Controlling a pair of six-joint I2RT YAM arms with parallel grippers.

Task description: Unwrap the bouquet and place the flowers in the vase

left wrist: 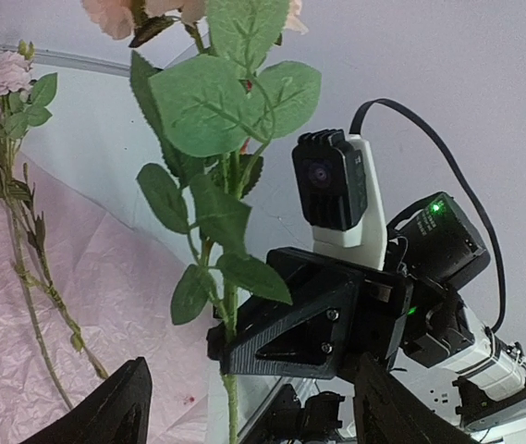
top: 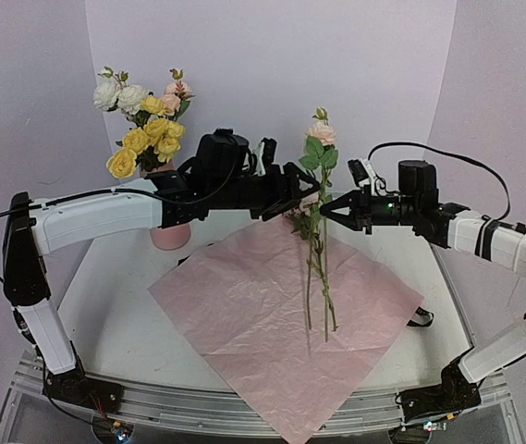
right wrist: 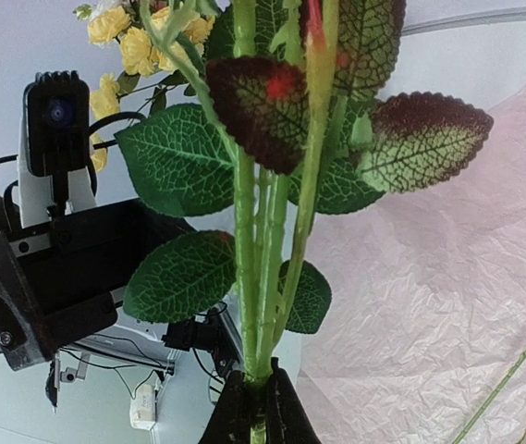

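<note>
My right gripper is shut on the green stem of a pale pink rose (top: 321, 135), which stands upright above the paper; its leaves (left wrist: 235, 102) spread above the fingers. Facing it from the left, my left gripper is open, and the lower part of the stem shows between its fingers, apart from them. Another pink flower (left wrist: 8, 74) lies with its stems on the pink paper, its bloom partly covered by the left gripper in the top view. At the back left stands the pink vase (top: 170, 237), holding yellow, white and pink flowers (top: 156, 134).
Pink wrapping paper (top: 235, 314) covers the middle of the white table (top: 105, 305) and hangs over its front edge. Bare table shows on the left, between paper and vase. The two grippers are close together above the paper's back part.
</note>
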